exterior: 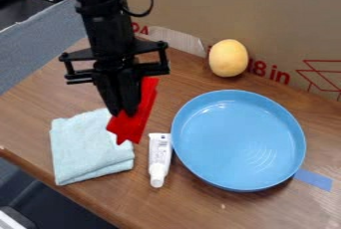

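Observation:
My black gripper point(126, 107) is shut on a red object point(134, 121), held above the right part of a folded light blue cloth point(83, 158). A white tube point(159, 161) lies on the wooden table point(200, 205) just right of the cloth. A blue plate point(238, 141) lies right of the tube. The fingertips are partly hidden by the red object.
A yellow egg-shaped object point(228, 57) stands behind the plate, near a cardboard wall point(273, 29). Blue tape point(313, 179) is on the table at the right. The table's left and front edges border darker areas.

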